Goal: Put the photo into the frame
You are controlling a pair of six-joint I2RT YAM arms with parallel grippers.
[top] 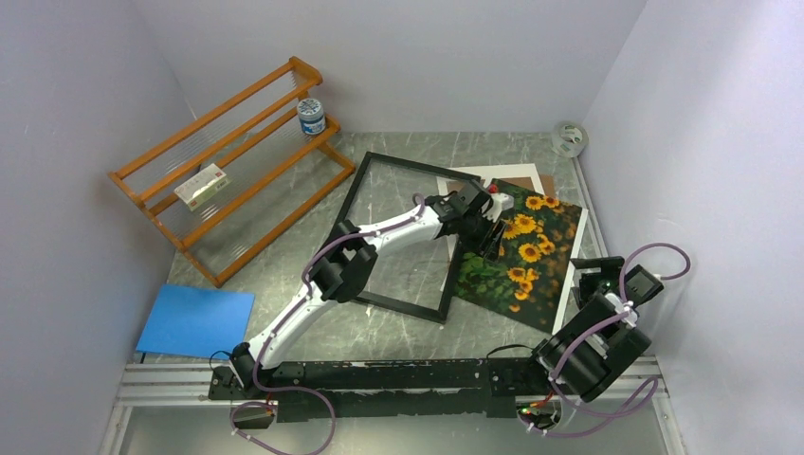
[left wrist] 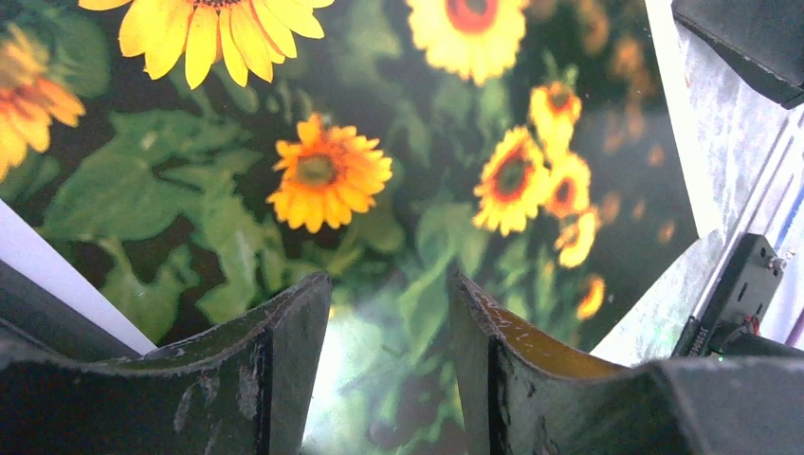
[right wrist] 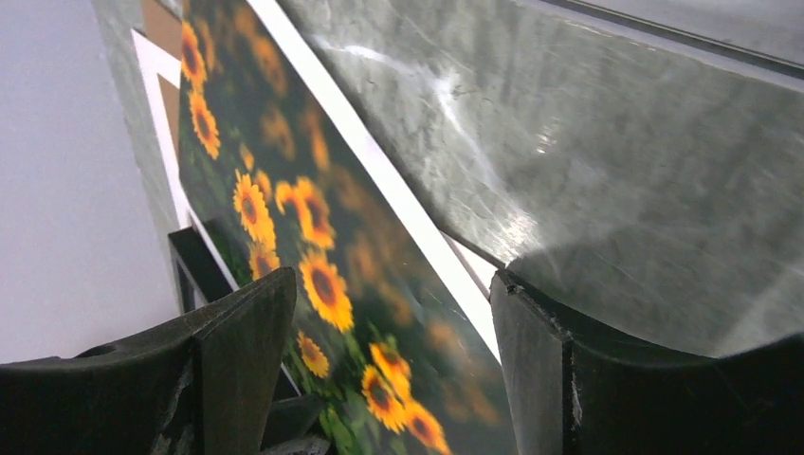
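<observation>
The sunflower photo [top: 526, 270] lies flat right of the empty black frame [top: 379, 302], partly over a white-bordered brown board [top: 488, 172]. My left gripper [top: 493, 235] hangs over the photo's upper left part; in the left wrist view its fingers are apart over the print, nothing between them. My right gripper [top: 593, 275] is at the photo's right edge; in the right wrist view its fingers stand apart across the white edge [right wrist: 408, 204], with nothing visibly gripped.
A wooden rack [top: 256, 190] with a box and a jar stands at the left, a blue mat [top: 194, 318] below it. A tape roll [top: 569, 138] lies at the back right, near the wall.
</observation>
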